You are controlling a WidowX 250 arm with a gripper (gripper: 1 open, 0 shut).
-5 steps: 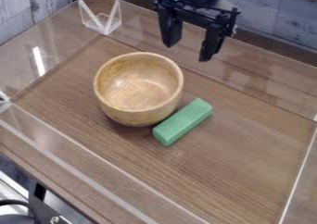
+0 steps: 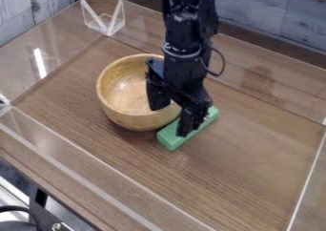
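Note:
My black gripper point(image 2: 177, 106) hangs low over the right side of a tan bowl point(image 2: 117, 90) and over a green block point(image 2: 174, 137), which lies on the wooden table beside the bowl's lower right. The gripper's fingers partly cover the block and the bowl's rim; whether they are open or shut, or touching the block, I cannot tell.
The table point(image 2: 249, 168) is clear to the right and at the front. A clear plastic stand point(image 2: 107, 20) stands at the back left, near the table's edge. Dark cables lie at the lower left corner.
The arm has come down and toward the front from the back of the table to over the bowl and block. The bowl and block look unmoved.

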